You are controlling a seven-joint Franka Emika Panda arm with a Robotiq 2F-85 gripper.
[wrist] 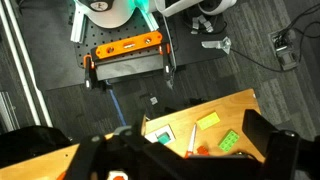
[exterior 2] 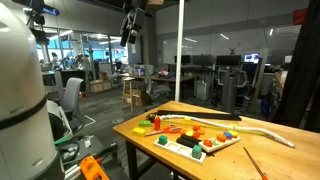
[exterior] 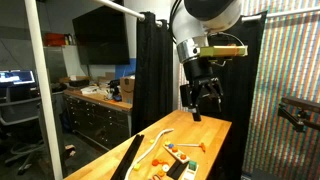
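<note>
High above the wooden table (exterior: 150, 142), my gripper (exterior: 207, 103) hangs open and empty. In the wrist view its two dark fingers stand far apart at the lower left and right. Between and below them lie a yellow block (wrist: 208, 121), a green block (wrist: 229, 141) and part of a pale board at the table's edge. On the tabletop, a pale board (exterior 2: 180, 150) carries green square pieces. Several small red, orange, yellow and blue pieces lie around it. The gripper touches none of these things.
A long black strip (exterior: 128, 158) and a curved pale stick (exterior 2: 265, 132) lie across the table. A thin reddish stick (exterior 2: 256, 165) lies near its front right. Bare wood shows at the table's right side in exterior view 2. A dark curtain hangs behind.
</note>
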